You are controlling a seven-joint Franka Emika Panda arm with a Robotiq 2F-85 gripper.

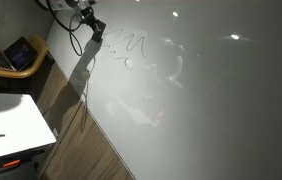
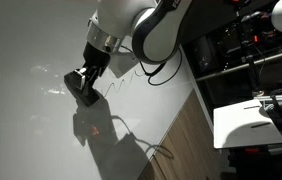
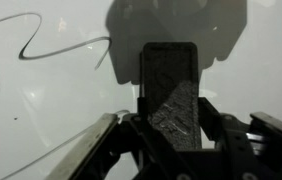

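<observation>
A dark block that looks like a board eraser (image 3: pixel 169 92) is between the fingers of my gripper, which is shut on it. In the wrist view it lies close over the whiteboard (image 3: pixel 56 100); whether it touches the surface I cannot tell. Dark wavy marker lines (image 3: pixel 66 45) run across the board at the left of that view. Exterior view 1 shows the eraser (image 1: pixel 98 32) at the upper left, beside the scribbles (image 1: pixel 133 42). From exterior view 2, the eraser (image 2: pixel 79 86) appears against the board below the arm's end.
A wooden strip (image 1: pixel 86 145) borders the board. Beyond it stand a white table (image 1: pixel 11 125) and a chair (image 1: pixel 16 70) with a laptop (image 1: pixel 21 52). A black cable (image 2: pixel 163 75) loops beside the arm. Much of the board is free of objects.
</observation>
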